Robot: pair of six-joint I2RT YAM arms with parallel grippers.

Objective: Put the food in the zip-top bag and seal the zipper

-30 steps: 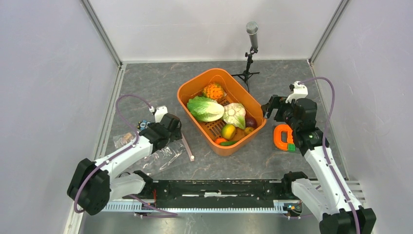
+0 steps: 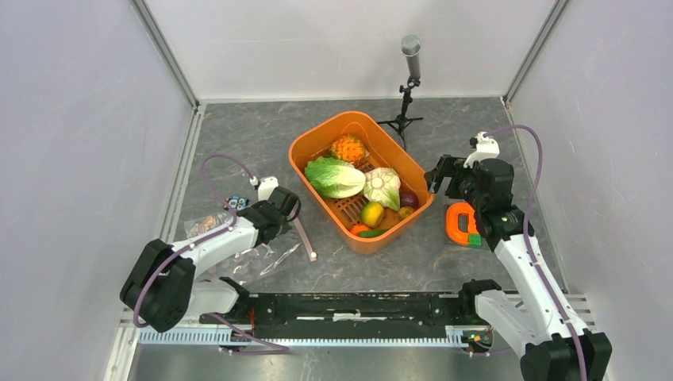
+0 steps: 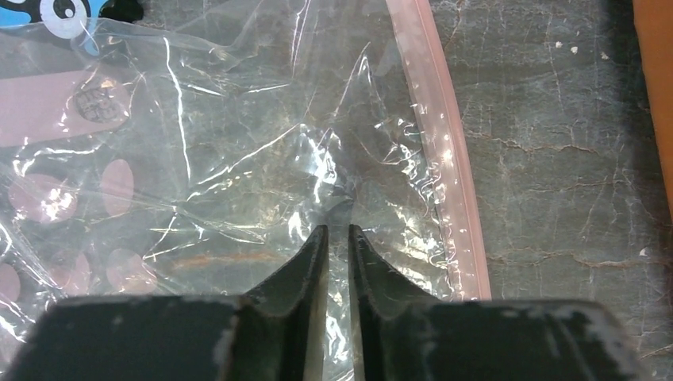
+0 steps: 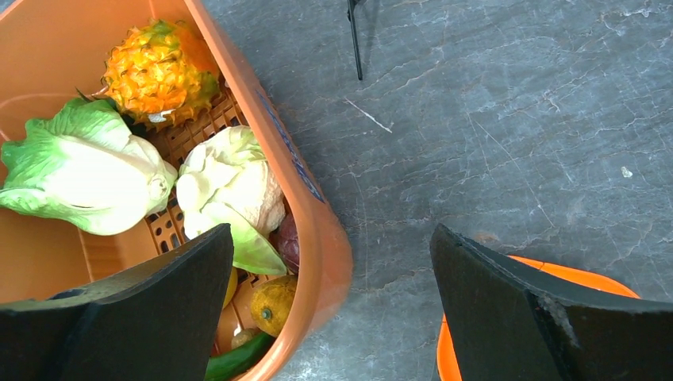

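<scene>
A clear zip top bag (image 3: 238, 159) lies flat on the grey table at the left, its pink zipper strip (image 3: 444, 151) running along the side that faces the basket. Over the clear film, just left of that strip, my left gripper points down with a narrow gap between its fingertips; no film is plainly pinched there. The food sits in an orange basket (image 2: 305, 143): a green cabbage (image 4: 95, 171), a cauliflower (image 4: 230, 182), a spiky orange fruit (image 4: 159, 71) and several smaller pieces. Beside the basket's right end, my right gripper is wide open and empty.
An orange-handled tool (image 2: 459, 225) lies on the table below my right gripper. A microphone on a small tripod (image 2: 405, 111) stands behind the basket. A small blue item (image 3: 67, 12) rests at the bag's far edge. Bare table shows in front of the basket.
My left arm has moved a little to the right, towards the zipper side of the bag. The right arm, the basket and the food look unmoved.
</scene>
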